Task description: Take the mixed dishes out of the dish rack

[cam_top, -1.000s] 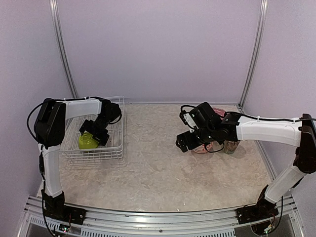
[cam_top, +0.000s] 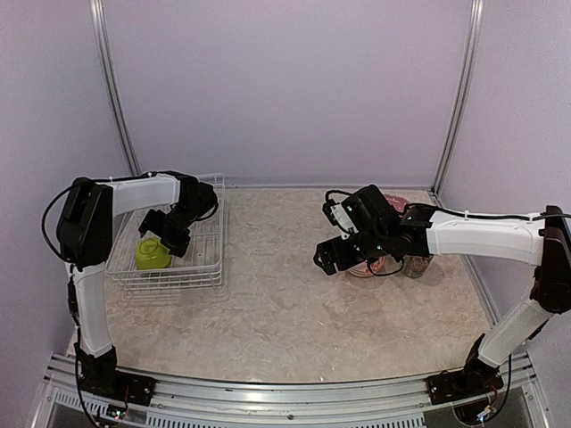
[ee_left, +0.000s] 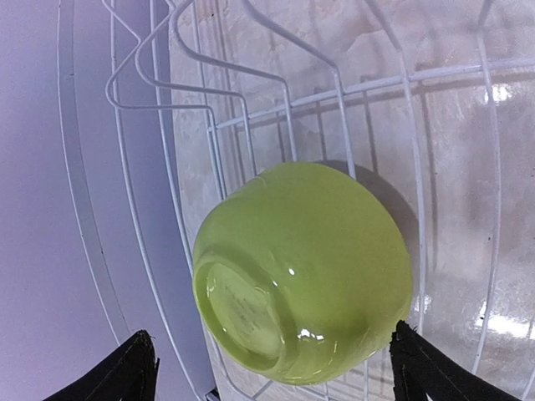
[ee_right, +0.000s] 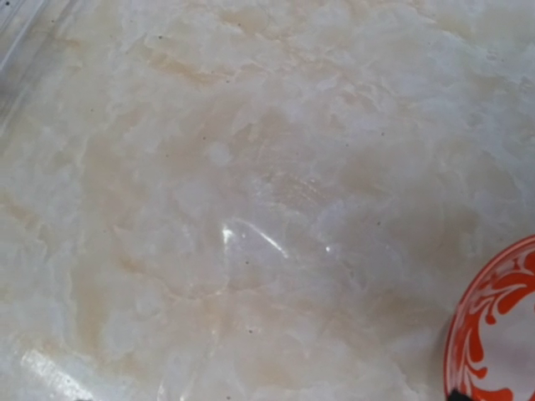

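Note:
A green bowl (cam_top: 152, 254) (ee_left: 301, 267) lies tipped in the white wire dish rack (cam_top: 214, 259) on the left, its foot ring facing up and sideways. My left gripper (cam_top: 165, 230) is open just over the bowl, its two fingers at either lower side of the wrist view. My right gripper (cam_top: 330, 259) hangs open over the right part of the table, near red-and-white dishes (cam_top: 364, 269) (ee_right: 493, 334), partly hidden beneath the arm in the top view.
A patterned cup or holder (cam_top: 416, 266) and a pink item (cam_top: 395, 201) stand at the right, behind or beside the right arm. The middle of the table (cam_top: 277, 303) is bare. Walls enclose the back and sides.
The green bowl has shifted slightly left in the rack, and my left gripper has moved a little with it. My right arm has barely moved.

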